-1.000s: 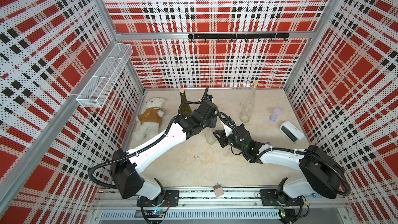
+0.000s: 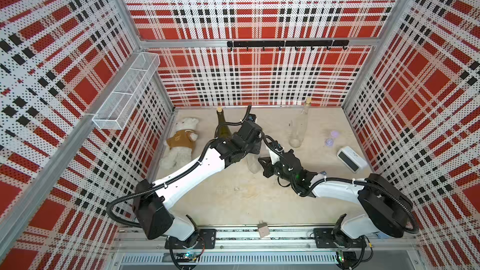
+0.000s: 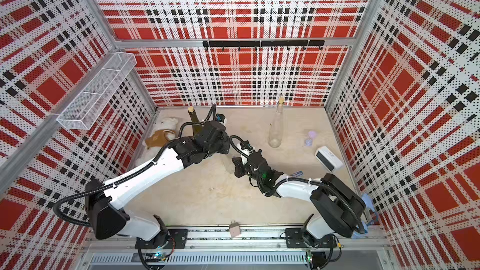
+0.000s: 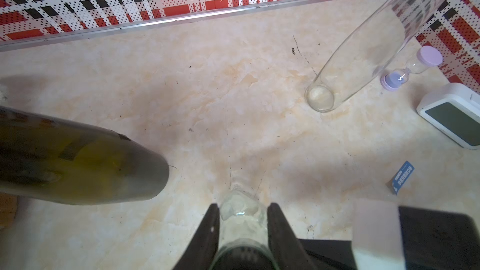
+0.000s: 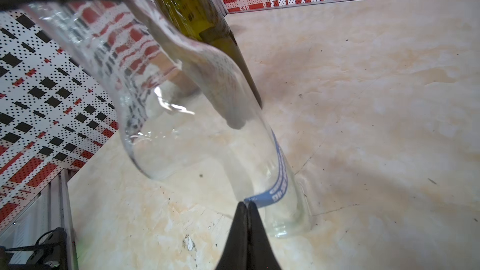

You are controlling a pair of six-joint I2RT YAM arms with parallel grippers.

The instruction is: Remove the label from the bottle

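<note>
A clear plastic bottle (image 5: 190,135) stands in the middle of the table, mostly hidden by my arms in both top views. My left gripper is shut on its top from above. In the right wrist view a blue label (image 5: 272,192) wraps the lower part of the bottle. My right gripper is shut, its fingertips at the lower edge of the label; I cannot tell whether they touch it.
A dark green bottle (image 4: 80,160) stands left of the clear one, with a teddy bear (image 2: 181,140) beyond. A glass bottle (image 2: 299,127), hourglass (image 2: 331,138) and white clock (image 2: 351,159) are at right. The front table is clear.
My right arm has shifted very slightly at the bottle. The left arm has not visibly moved.
</note>
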